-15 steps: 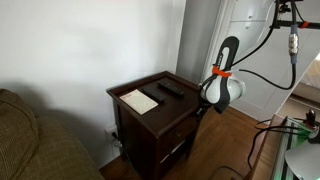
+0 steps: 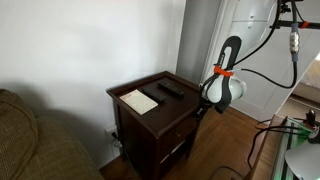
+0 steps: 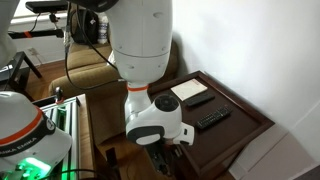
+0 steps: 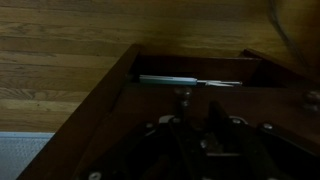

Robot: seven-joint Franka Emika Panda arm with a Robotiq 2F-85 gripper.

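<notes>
In exterior view 1, a dark brown cabinet (image 2: 150, 138) with drawers stands against the white wall. My gripper (image 2: 203, 108) is at the upper part of its front, close against the wood. From above, in exterior view 2, the white hand (image 3: 158, 126) hangs beside the cabinet top (image 3: 232, 138). The wrist view is very dark: my gripper is low in the picture, shut, and what lies between its fingers cannot be made out. Just ahead are a small round knob (image 4: 183, 92) and an open recess holding a thin pale object (image 4: 168, 80).
A white sheet or pad (image 2: 139, 101) and two black remote-like objects (image 2: 171, 88) lie on the cabinet top. A brown couch (image 2: 35, 140) stands at the left. Cables (image 2: 262, 130) hang near the arm. Wooden floor (image 2: 228, 148) is free in front of the cabinet.
My hand has moved very slightly downward at the cabinet front. The cabinet and the things on top look unchanged.
</notes>
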